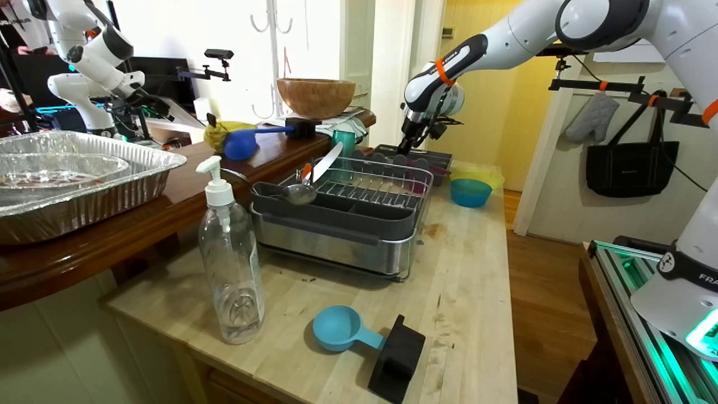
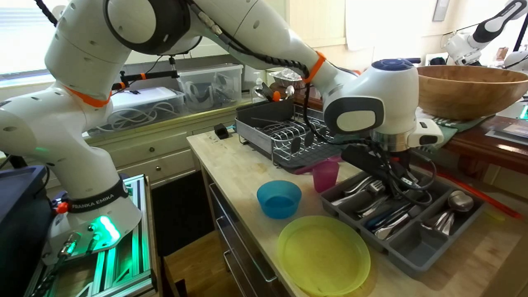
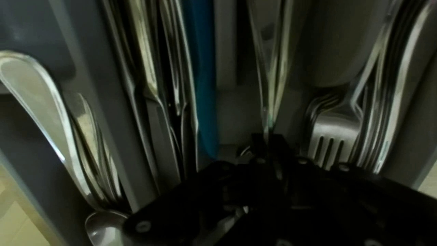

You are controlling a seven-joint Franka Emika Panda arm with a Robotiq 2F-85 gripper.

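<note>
My gripper reaches down into the grey cutlery tray (image 2: pixel 416 242), its dark fingertips close together. Between them runs slim silver cutlery (image 3: pixel 264 82), seemingly handles; how many pieces are gripped cannot be told. Left of it in the wrist view lie a blue-handled piece (image 3: pixel 205 82) and several silver knives (image 3: pixel 164 123). On the right, forks (image 3: pixel 336 131) fill another compartment. Spoons (image 2: pixel 458 203) sit in the tray's far-right section in exterior view 2. Cables and the gripper body hide the fingertips there.
Close to the tray stand a yellow plate (image 2: pixel 324 255), a blue bowl (image 2: pixel 279 198) and a pink cup (image 2: pixel 326 175). The dish rack (image 1: pixel 336 229) takes up the counter's middle. A pump bottle (image 1: pixel 232 269) and blue scoop (image 1: pixel 337 327) occupy its other end.
</note>
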